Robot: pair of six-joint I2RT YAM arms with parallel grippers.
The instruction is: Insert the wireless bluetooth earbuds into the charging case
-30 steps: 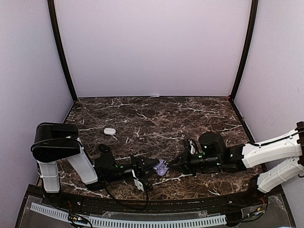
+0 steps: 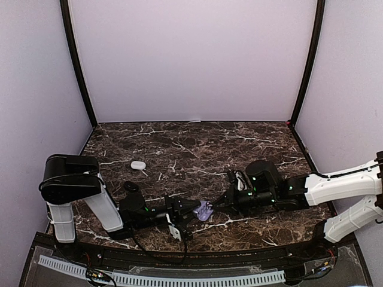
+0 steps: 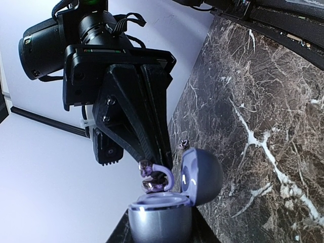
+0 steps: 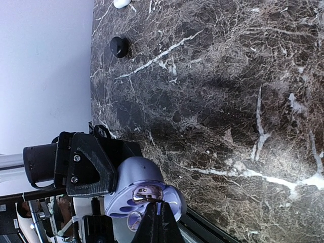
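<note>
The lavender charging case is held in my left gripper, its lid swung open. At the case's opening sits an earbud, a lavender arc with shiny ends, standing proud of the case. My right gripper is shut, its fingertips at the arc. Whether they pinch the arc or only touch it, I cannot tell. In the right wrist view the shiny earbud end lies over the case's inner face. Behind the lid is another small purplish piece; what it belongs to is unclear.
A white oval object and a round black object lie on the left of the dark marble table. The table's back and middle are free. Both arms meet near the front edge.
The right arm's wrist has shifted slightly, its upper part a little higher and to the left. The left arm and the case look unmoved.
</note>
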